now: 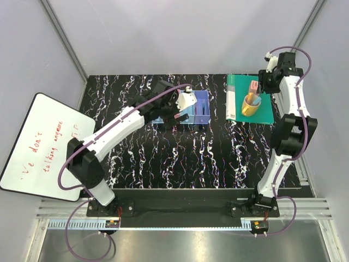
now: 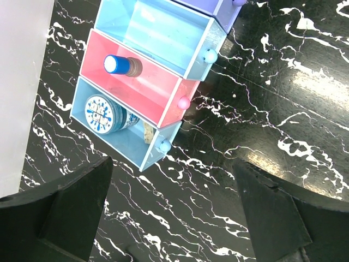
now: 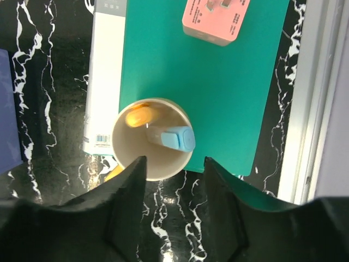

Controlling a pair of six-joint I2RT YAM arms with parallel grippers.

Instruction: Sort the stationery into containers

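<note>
A yellow mug (image 1: pixel 249 109) stands on the green mat (image 1: pixel 265 113). Inside it, the right wrist view shows an orange-capped item (image 3: pixel 140 116) and a blue-ended one (image 3: pixel 179 138). My right gripper is above the mug, its fingers parted with nothing held. In the left wrist view, my left gripper is wide open and empty. Ahead of it is a row of compartments: a blue one (image 2: pixel 125 152) holding a round tub with a blue-and-white printed lid and a small pale piece, a pink one (image 2: pixel 155 98) with a blue-topped cylinder (image 2: pixel 117 64), and an empty light-blue one (image 2: pixel 163 33).
A purple compartment (image 1: pixel 202 103) at the row's right end has dark items in it. A pink block (image 3: pixel 215 19) lies behind the mug, and a whitish strip (image 3: pixel 103 71) edges the mat. A whiteboard (image 1: pixel 46 147) fills the left. The middle of the table is clear.
</note>
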